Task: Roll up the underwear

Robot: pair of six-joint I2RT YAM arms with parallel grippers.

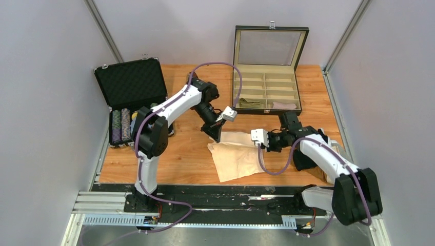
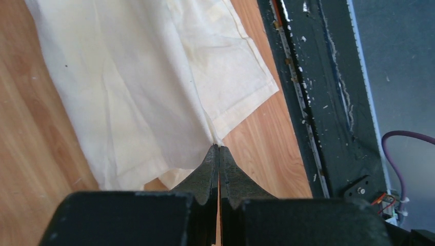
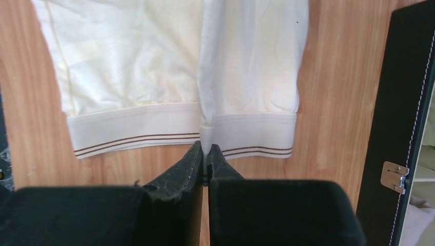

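Cream underwear [image 1: 233, 161] lies on the wooden table, part of it folded over. My left gripper is shut at the edge of that fold; whether cloth is between its tips is hard to see. My right gripper is shut on the folded edge at the striped waistband [image 3: 138, 128], which shows in the right wrist view.
An open compartment box [image 1: 264, 82] with rolled items stands at the back right. An open case [image 1: 131, 77] with rolled items is at the left. Dark and tan cloths [image 1: 302, 161] lie at the right, partly behind the right arm.
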